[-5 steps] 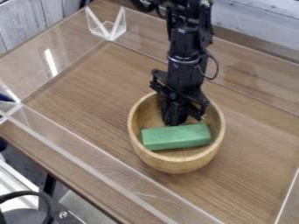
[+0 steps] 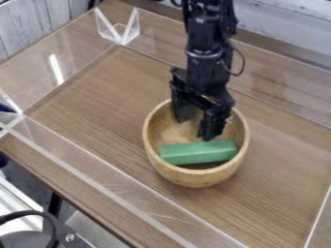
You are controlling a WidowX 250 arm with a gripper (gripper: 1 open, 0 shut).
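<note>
A round wooden bowl stands on the wooden table, with a green block lying in its front part. My black gripper hangs down from the top of the view into the back of the bowl, behind the block. Its fingers are spread open, apart from the block; their tips are dark and partly hard to make out against the bowl's inside.
The wooden table is clear on the left and at the right. A white folded wire-like shape sits at the back left. Black cables show at the lower left corner.
Compared with a second ago, my gripper has risen and opened wider, away from the green block. The block lies slightly shifted and turned in the bowl.
</note>
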